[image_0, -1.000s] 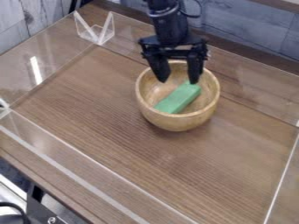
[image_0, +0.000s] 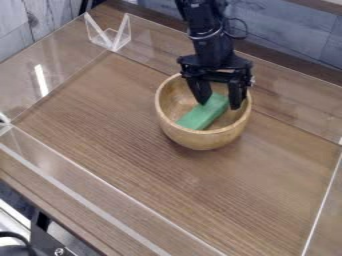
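Observation:
A tan bowl (image_0: 187, 133) rests on the wooden table (image_0: 120, 190), holding a green rectangular block (image_0: 202, 116) that lies slanted inside it. My black gripper (image_0: 214, 92) reaches down from the top over the bowl's back half, open, its two fingers spread at left and right of the bowl's interior near the block's upper end. Whether either finger touches the block is hard to tell.
A clear plastic object (image_0: 110, 32) stands at the back left, and part of another shows at the left edge. A dark item (image_0: 14, 243) sits in the bottom-left corner. The table is otherwise clear.
My gripper has moved slightly to the right and lower, its fingers reaching deeper into the bowl. The green block has not moved within the bowl.

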